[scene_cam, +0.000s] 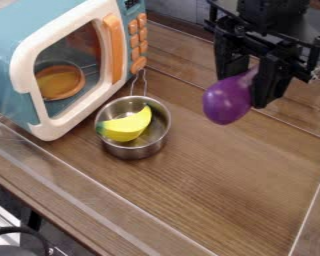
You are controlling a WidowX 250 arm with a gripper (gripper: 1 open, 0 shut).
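My gripper [248, 76] hangs at the upper right, shut on a purple eggplant [227, 102] held above the wooden counter. A steel bowl [133, 145] holding a yellow banana [124, 126] sits left of centre. The toy microwave [43, 20] stands at the upper left with its door opening visible and an orange round dish [59, 80] inside.
The wooden counter [190, 200] is clear across the lower middle and right. A dark cable lies at the lower left corner, beyond the counter's front edge.
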